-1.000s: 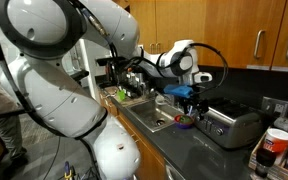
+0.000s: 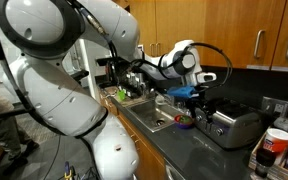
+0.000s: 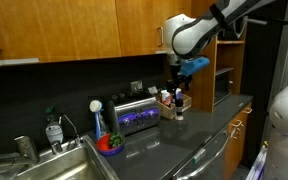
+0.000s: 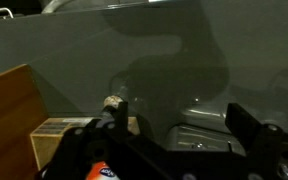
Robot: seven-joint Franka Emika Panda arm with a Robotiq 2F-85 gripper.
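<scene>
My gripper is open over the dark counter point(image 4: 174, 60), with nothing between its fingers. In the second exterior view the gripper point(image 3: 180, 92) hangs in the air, in front of a wooden box point(image 3: 172, 110) of items. The first exterior view has the gripper point(image 2: 192, 108) in front of the steel toaster point(image 2: 232, 128). Low on the left of the wrist view, part of the wooden box point(image 4: 52, 145) shows, with an orange-and-white item point(image 4: 101, 172) beside it.
A colorful bowl point(image 3: 110, 144) stands between the sink point(image 3: 59, 165) and the toaster point(image 3: 135, 115). Containers stand in the box at the right. Wooden cabinets point(image 2: 229, 25) hang above. The front middle of the counter is clear.
The gripper and wrist have shifted slightly in the first exterior view. The bowl, toaster and box stay where they were.
</scene>
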